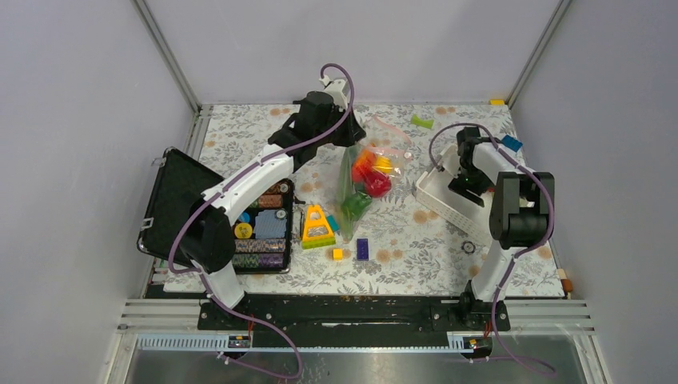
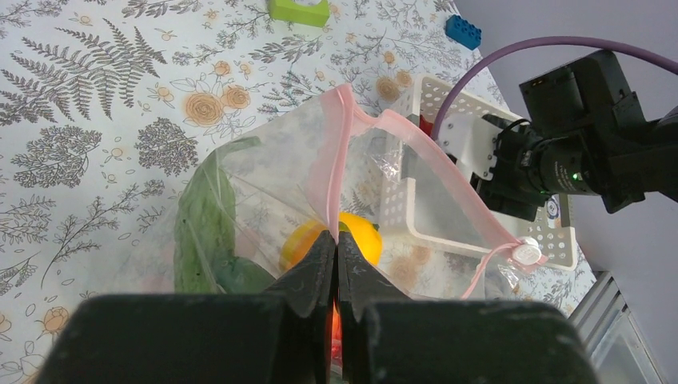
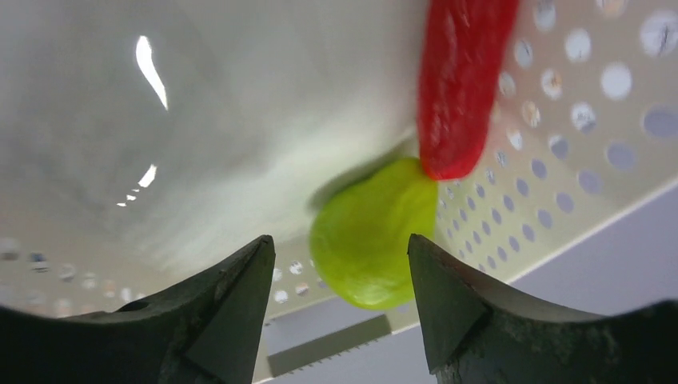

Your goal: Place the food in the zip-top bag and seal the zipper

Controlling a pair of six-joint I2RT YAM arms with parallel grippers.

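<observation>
The clear zip bag [image 1: 384, 160], with pink zipper, holds green, yellow, orange and red food. My left gripper is shut at its top edge, lifting the bag's mouth partly open. In the white basket [image 1: 444, 208], the right wrist view shows a red elongated food [image 3: 462, 88] and a yellow-green round food [image 3: 372, 232]. My right gripper is part open over the green one, nothing visible gripped between its fingers.
A black case [image 1: 180, 200] fills the left of the table. Yellow toy [image 1: 317, 224], small blocks [image 1: 362, 249] and a ring [image 1: 468, 247] lie around the front and middle.
</observation>
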